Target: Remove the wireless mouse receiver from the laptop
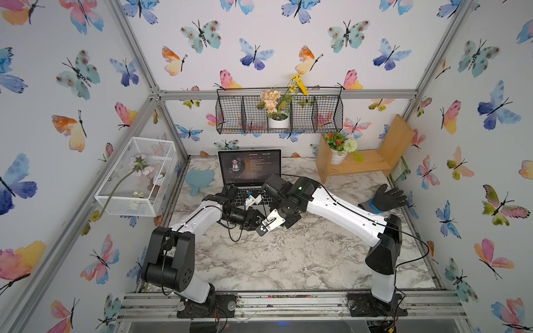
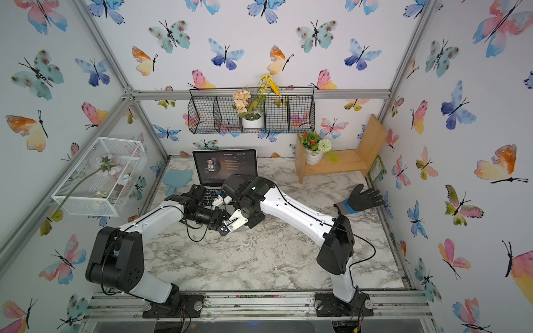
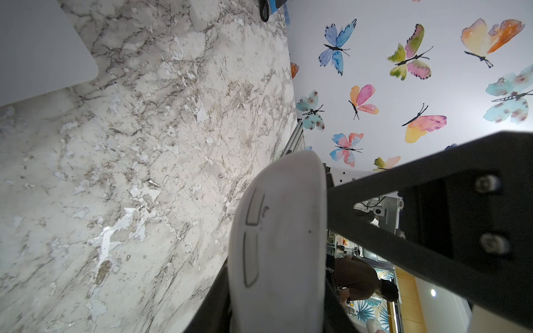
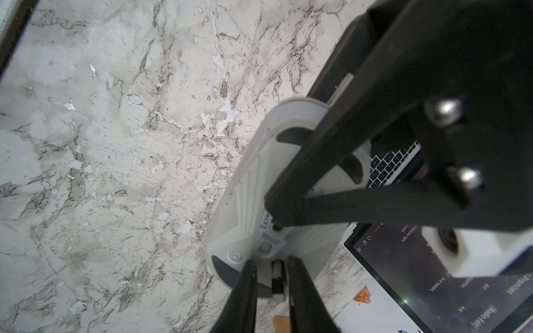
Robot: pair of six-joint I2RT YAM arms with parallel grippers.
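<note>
A white mouse [image 3: 277, 233] is gripped by my left gripper, which is shut on its body above the table. In the right wrist view the mouse's pale underside [image 4: 241, 222] shows, with a label and dark pads. At its lower end my right gripper has its fingers apart. Between them is a small dark piece [image 4: 277, 280], perhaps the receiver; whether it sits in the mouse or stands free, I cannot tell. The laptop [image 1: 249, 167] stands open behind, partly covered by both arms; its side ports are hidden.
A black glove [image 1: 386, 198] lies at the right of the table, and a light-blue item [image 1: 199, 180] left of the laptop. A wooden shelf [image 1: 361, 162] with a flower pot stands back right. The front of the table is clear.
</note>
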